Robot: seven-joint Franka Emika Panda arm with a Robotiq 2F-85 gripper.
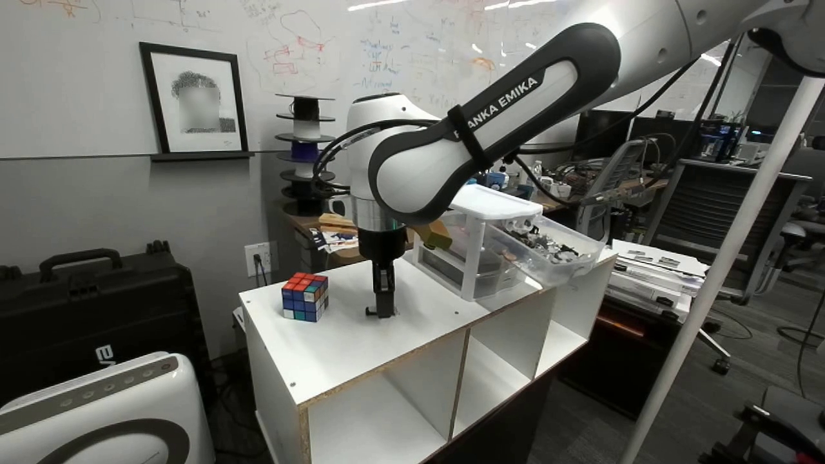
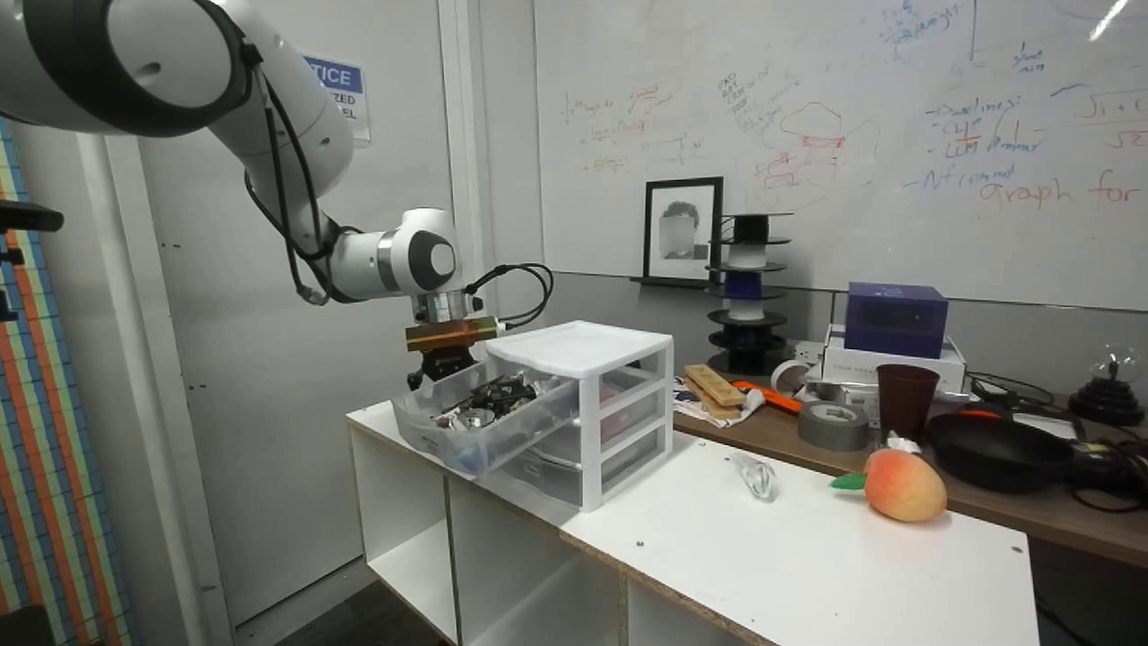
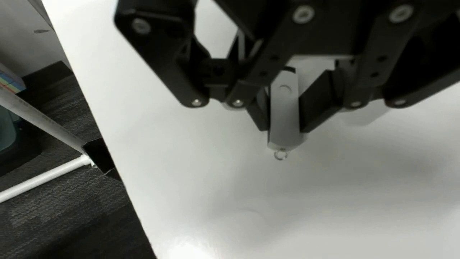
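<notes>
My gripper (image 1: 384, 309) points down at the white cabinet top in exterior view 1, to the right of a Rubik's cube (image 1: 305, 297) and apart from it. In the wrist view, a slim grey piece (image 3: 284, 114) with a small ring at its end lies between the black fingers. Both fingers appear close against its sides, but whether they press on it cannot be told. In exterior view 2 the open drawer hides the fingertips; a crumpled clear item (image 2: 756, 475) and a toy peach (image 2: 906, 485) lie on the cabinet top there.
A white drawer unit (image 1: 475, 259) stands right of the gripper, its open top drawer (image 1: 557, 263) filled with small parts. The cabinet's front edge (image 1: 387, 363) is close. Bare white surface surrounds the gripper. The two exterior views show different objects on the cabinet top.
</notes>
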